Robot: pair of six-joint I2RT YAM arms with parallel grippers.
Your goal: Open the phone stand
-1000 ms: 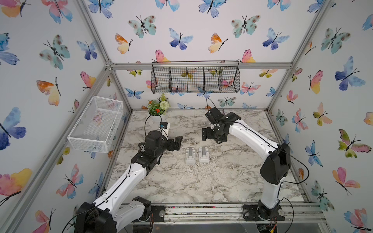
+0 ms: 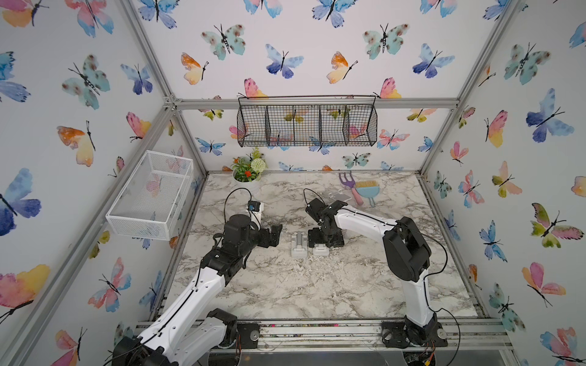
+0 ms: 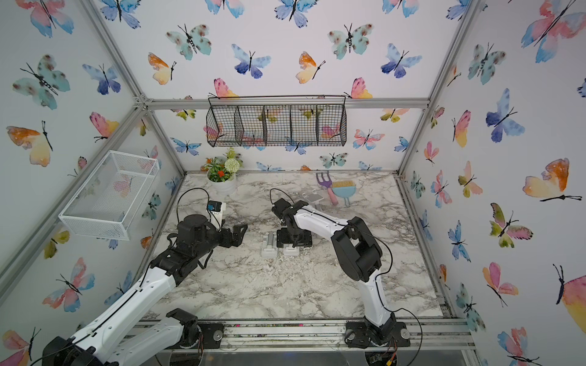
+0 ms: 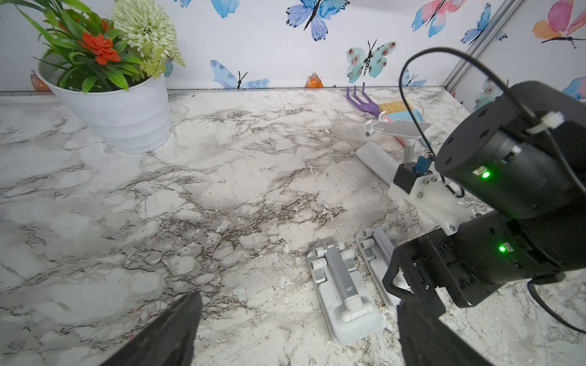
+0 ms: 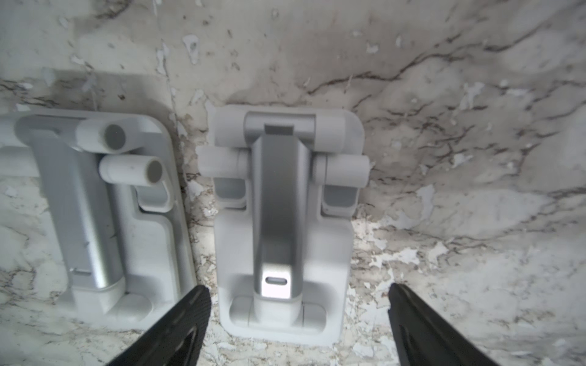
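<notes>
Two folded light-grey phone stands lie side by side mid-table. The left stand (image 4: pixel 345 296) is uncovered in the left wrist view. Over the right stand (image 5: pixel 280 225), which appears whole in the right wrist view, my right gripper hovers with its fingers apart on either side and nothing gripped. An opened stand with a raised plate (image 4: pixel 399 128) is further back, partly behind the right arm. Off to the left, my left gripper hangs above the table, open and empty.
A white flower pot (image 4: pixel 110 109) stands at the back left. Near the back wall lie a purple fork (image 2: pixel 346 178) and a blue brush (image 2: pixel 368 191). A wire basket (image 2: pixel 307 125) hangs above. The table's front is clear.
My right gripper has come forward, slightly left and down, over the right stand. My left arm has shifted slightly left and forward. The stands have not moved.
</notes>
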